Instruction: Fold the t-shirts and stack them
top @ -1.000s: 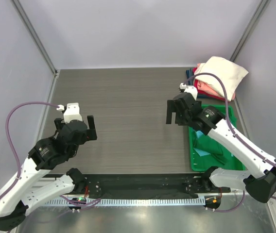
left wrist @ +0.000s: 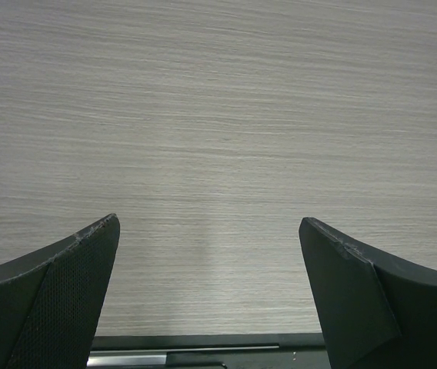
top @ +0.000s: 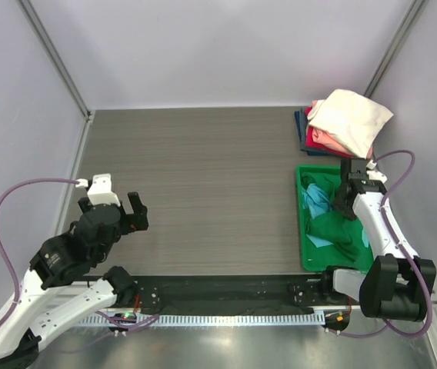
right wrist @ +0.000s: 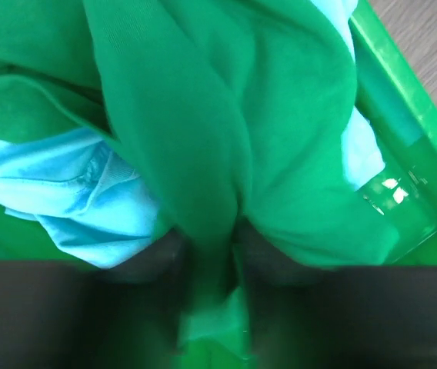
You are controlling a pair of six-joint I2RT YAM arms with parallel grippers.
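Inside the green bin (top: pixel 305 257) lie a crumpled green shirt (top: pixel 335 227) and a light blue shirt (top: pixel 316 200), partly covered by the green one. My right gripper is down in the bin, its blurred fingers on either side of a ridge of the green shirt (right wrist: pixel 195 131). The fingers are part open, and whether they press the cloth cannot be made out. Over the left side of the bare table, my left gripper (top: pixel 114 204) stands open; only table shows between its fingers. Folded shirts (top: pixel 349 121) form a stack behind the bin, a cream one on top.
The wooden table (top: pixel 195 184) is clear from the left arm across to the bin. The bin's rim stands close to the right wall (top: pixel 426 154), and the stack sits just behind it against the back wall.
My right gripper has moved right from over the table into the bin, lowering onto the green shirt, with its fingers narrowing. My left arm has shifted slightly left and toward the front.
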